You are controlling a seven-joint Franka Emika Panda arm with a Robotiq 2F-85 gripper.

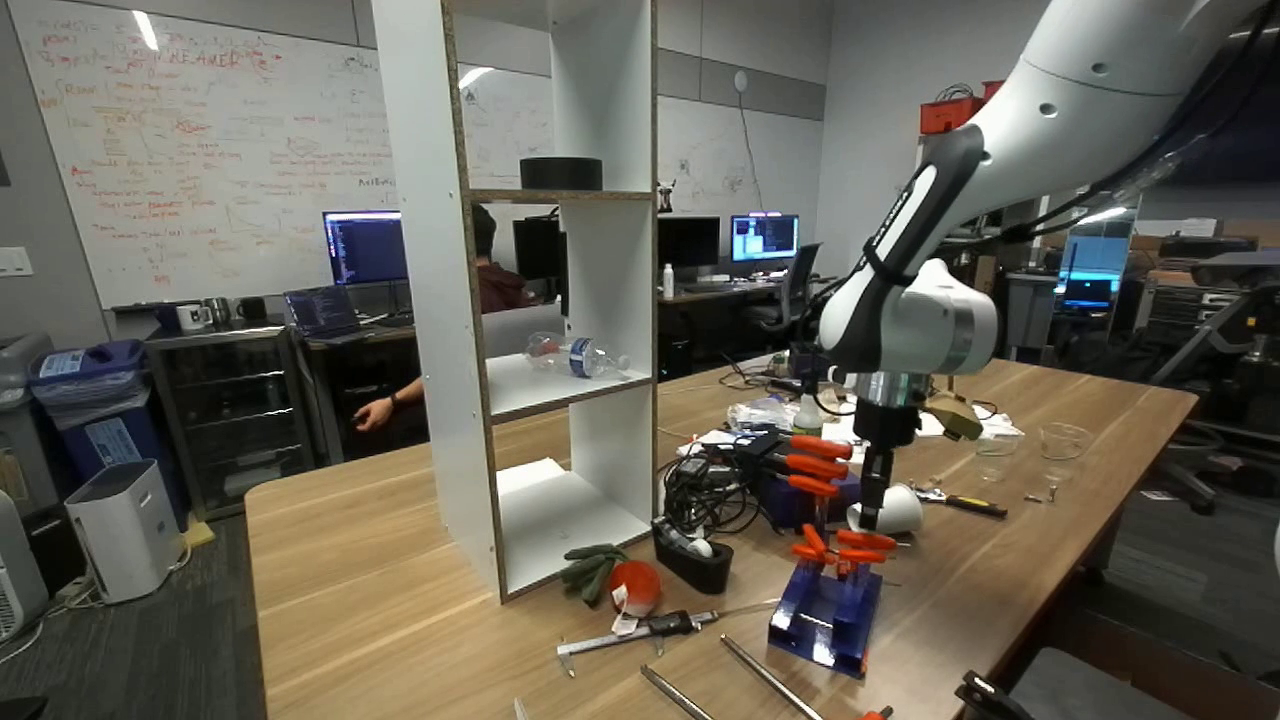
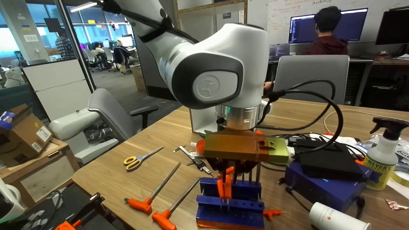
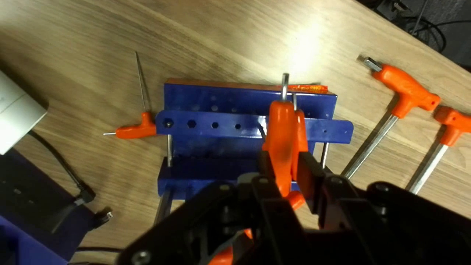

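A blue metal stand holds several orange-handled hex keys upright on the table. In the wrist view, two orange handles stand side by side toward the right of the blue rack. My gripper is directly above them, its fingers apart on either side, with the handles showing in the gap. In exterior view 1 the fingertips are just over an orange handle. The handles partly hide the rack's holes, and the gripper body covers the rack's near side.
Two long hex keys lie loose beside the stand, and a small one on its other side. Calipers, scissors, a white cup and a blue box surround it. A tall shelf stands behind.
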